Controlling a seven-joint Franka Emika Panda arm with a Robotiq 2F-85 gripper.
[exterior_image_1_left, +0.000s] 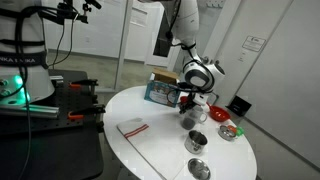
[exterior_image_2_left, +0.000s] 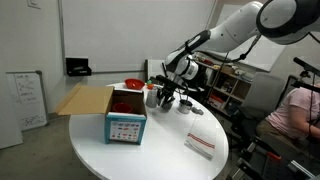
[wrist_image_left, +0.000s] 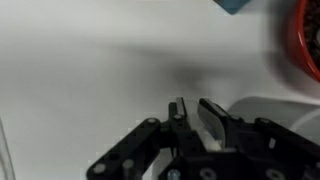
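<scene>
My gripper is down low at the table, its two dark fingers drawn close together. A pale, shiny piece (wrist_image_left: 209, 138) shows between and under them; which object it belongs to is hard to make out. A light rounded rim (wrist_image_left: 272, 106) lies just to the right of the fingers in the wrist view. Exterior view 1 has a white mug (exterior_image_1_left: 201, 113) and a small grey cup (exterior_image_1_left: 187, 123) close under the arm's end. In exterior view 2 the gripper's tips are lost among the objects at the table's far side.
A metal pot (exterior_image_1_left: 196, 142) and a round lid (exterior_image_1_left: 199, 168) stand toward the table's front. A red bowl (exterior_image_1_left: 238, 105) and a small metal dish with an orange-and-green item on it are at the right. An open box (exterior_image_2_left: 126, 116) sits left, a folded cloth (exterior_image_2_left: 200, 146) lies on clear tabletop.
</scene>
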